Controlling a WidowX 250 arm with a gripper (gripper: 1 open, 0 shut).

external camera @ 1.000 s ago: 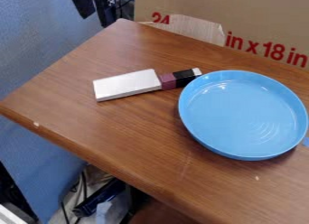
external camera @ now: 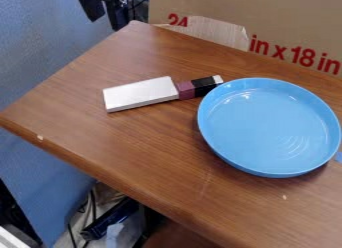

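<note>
A flat white bar [external camera: 140, 94] with a maroon and black end [external camera: 201, 86] lies on the wooden table [external camera: 120, 142], just left of a round light blue plate [external camera: 267, 128]. A dark shape [external camera: 104, 4] at the top edge, beyond the table's far corner, looks like part of the robot's gripper; it is cut off, and the state of its fingers cannot be made out.
A cardboard box [external camera: 254, 22] with red printing stands behind the table. The left and near parts of the tabletop are clear. Below the table's left edge are a blue padded surface and some clutter on the floor.
</note>
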